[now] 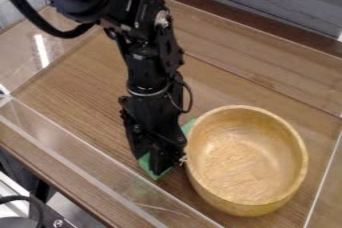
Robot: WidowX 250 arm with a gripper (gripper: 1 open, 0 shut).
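Observation:
My black gripper (155,148) points down at the near part of the wooden table, its fingers over a green object (151,170) lying just left of a large pale yellow bowl (249,157). The fingertips are at or very near the green object, which is partly hidden by the gripper and the bowl. I cannot tell whether the fingers hold it.
The wooden table (80,92) is clear to the left and behind. A clear plastic edge runs along the near left side, with dark cables at the bottom left. A brown wooden ledge runs along the back.

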